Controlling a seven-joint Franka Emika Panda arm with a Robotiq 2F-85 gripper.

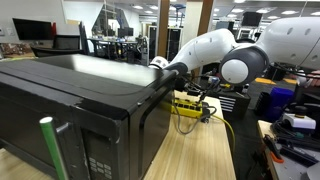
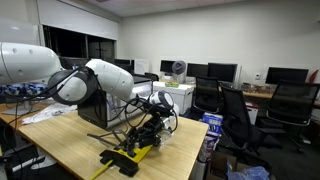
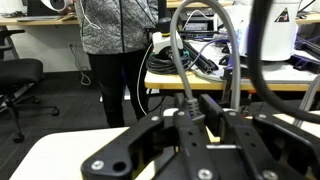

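My gripper point(image 2: 150, 132) is dark and sits low over the far end of the wooden table, with black cable loops around it. Close beneath or beside it in exterior view 2 lies a yellow and black object point(image 2: 146, 154); the same yellow object point(image 1: 193, 107) shows beyond the black box in exterior view 1. Dark linkages of my gripper fill the bottom of the wrist view. A grey cable point(image 3: 182, 65) arcs up from them. The fingertips, and whatever is between them, cannot be made out.
A large black microwave-like box point(image 1: 85, 95) takes up much of the table. Bare wooden tabletop point(image 1: 195, 155) lies in front of the yellow object. A person point(image 3: 120, 45) stands beyond the table edge. Black office chairs point(image 2: 240, 120) stand behind it.
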